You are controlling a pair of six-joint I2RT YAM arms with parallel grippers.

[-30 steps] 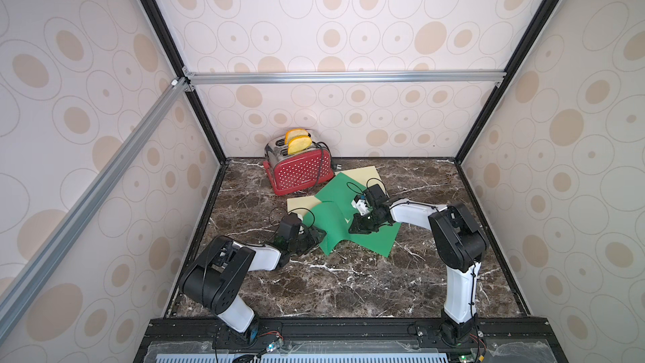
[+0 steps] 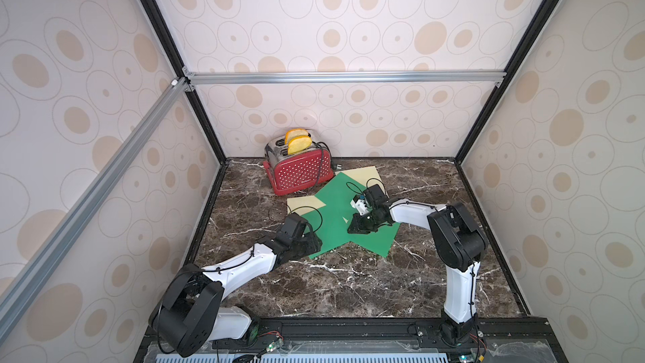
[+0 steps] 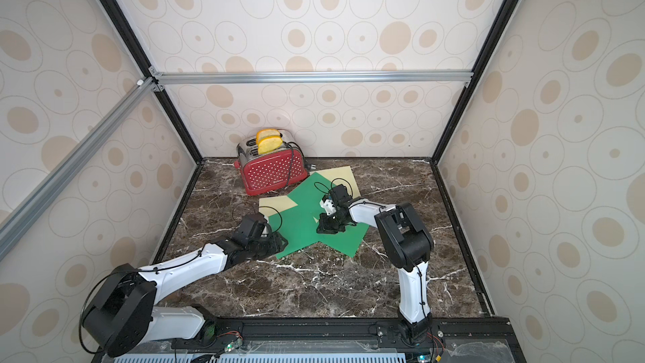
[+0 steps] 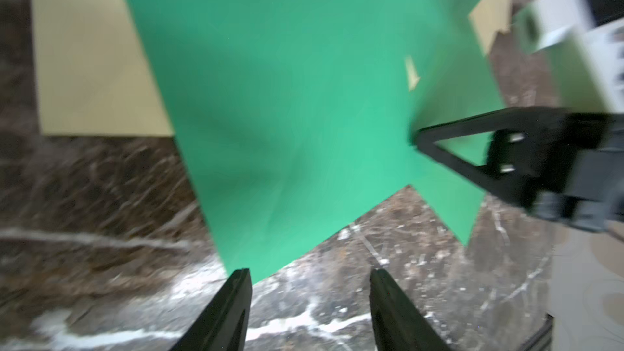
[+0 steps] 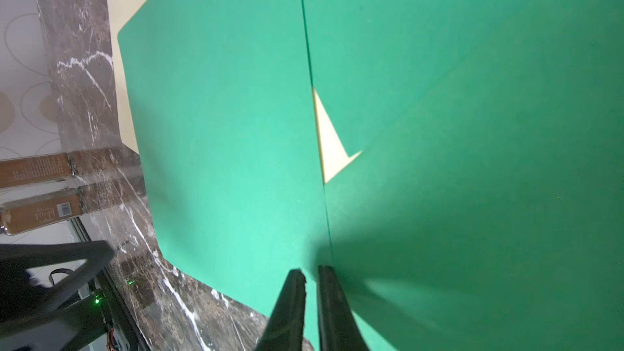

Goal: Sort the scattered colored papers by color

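Overlapping green papers [image 2: 332, 227] cover the middle of the table. Pale yellow papers show from beneath, one [image 2: 305, 202] at the left and another [image 2: 362, 174] at the back. At the left green sheet's near corner, my left gripper has its fingers [image 4: 224, 312] apart with only table between them; the sheet's corner ends just in front of them. My right gripper is down on the green papers, its fingers [image 5: 328, 299] close together where two green sheets meet. Paper bulges beside them, but the exact pinch is partly hidden.
A red toaster [image 2: 300, 169] with yellow slices and a black cord stands behind the papers, near the back wall. Dark marble table [image 2: 362, 289] is clear in front and at the right [image 2: 430, 178].
My left gripper has drawn back left and its arm has swung outward. The left green sheet was bent up; now it lies flatter and reaches further left. The right arm holds its place.
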